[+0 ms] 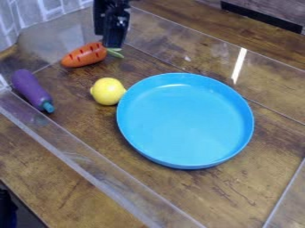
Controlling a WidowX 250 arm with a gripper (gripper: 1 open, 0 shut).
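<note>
A black gripper (pixel 111 36) hangs at the top of the view, open, with nothing between its fingers, above an orange carrot (pixel 84 55). A yellow lemon-like ball (pixel 107 92) rests on the wooden floor just left of a round blue plate (pixel 185 120). A purple eggplant (pixel 31 87) lies at the left.
Clear plastic walls (pixel 84 169) edge the wooden surface (pixel 238 80). Bare wood lies behind and to the right of the plate.
</note>
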